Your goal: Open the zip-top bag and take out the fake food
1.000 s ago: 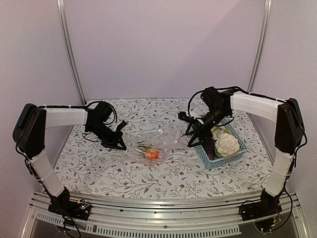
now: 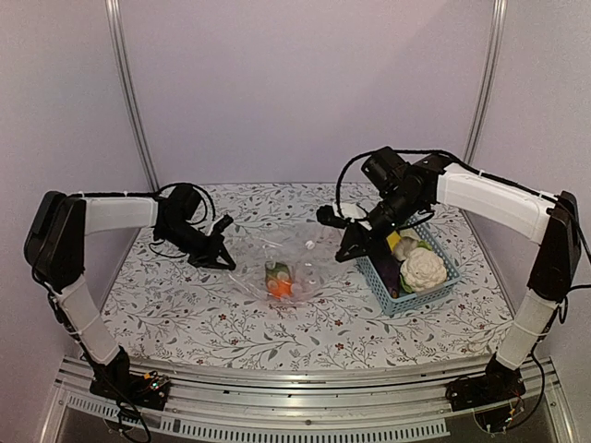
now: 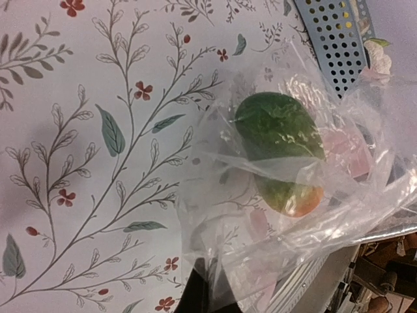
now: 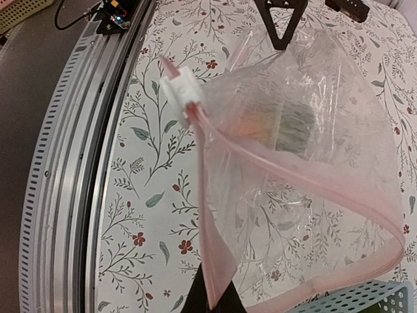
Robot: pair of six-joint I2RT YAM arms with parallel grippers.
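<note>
The clear zip top bag [image 2: 309, 261] spans the space between my two grippers, with a green-and-orange mango-like fake food [image 3: 281, 147] inside. My left gripper is shut on the bag's plastic at its closed end. At the other end, my right gripper pinches the pink rim [image 4: 313, 186] of the mouth. That rim bows apart into a wide gap in the right wrist view, and the white slider [image 4: 181, 91] sits at one corner of it. Through the plastic, the food [image 2: 278, 280] shows near the bag's middle in the top view.
To the right, partly under my right arm, stands a blue basket [image 2: 416, 299] holding a cauliflower [image 2: 424, 269], an eggplant [image 2: 387, 269] and other food. Floral tabletop [image 2: 240, 337] lies clear in front of the bag.
My right gripper has moved slightly left and up with the bag's rim. The food shifted a little within the bag, showing more green. My left gripper barely moved.
</note>
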